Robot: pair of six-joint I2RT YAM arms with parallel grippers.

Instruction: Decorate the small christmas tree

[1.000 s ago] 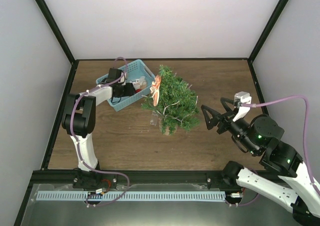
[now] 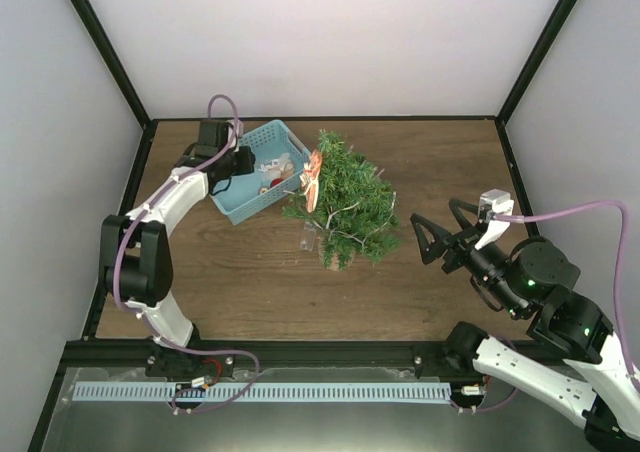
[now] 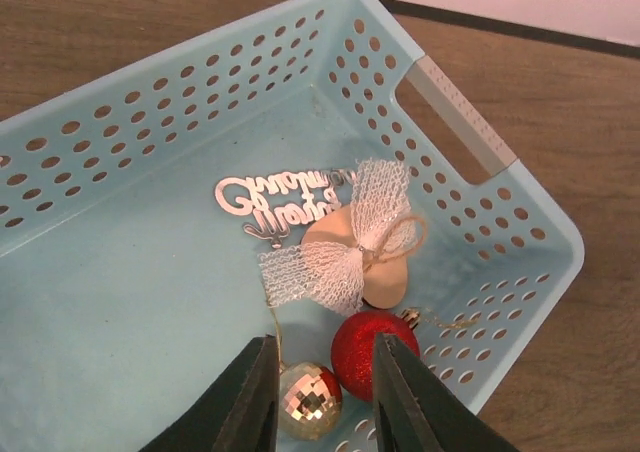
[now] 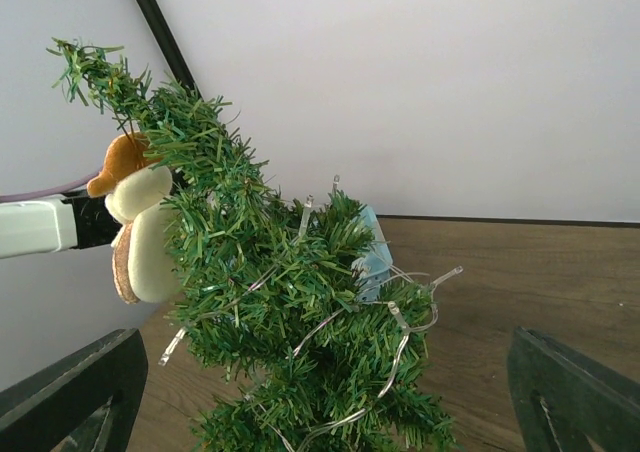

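Note:
My left gripper hangs over the blue basket (image 3: 120,272), its fingers part open above the silver ball (image 3: 310,402) and red glitter ball (image 3: 365,342). Above these in the left wrist view lie a bow ornament (image 3: 340,272) and a lettering ornament (image 3: 275,197). The small tree (image 2: 350,202), strung with lights, carries a peach-toned ornament (image 2: 312,180) on its left side in the top view. My right gripper is open, facing the tree from the right, with nothing between its fingers.
The wooden table (image 2: 230,282) is bare along the front and at the back right. Dark frame edges and pale walls enclose it. The basket stands close against the tree's left side.
My left arm has lifted and moved leftward from inside the basket, uncovering more of it in the top view. The right arm has barely shifted.

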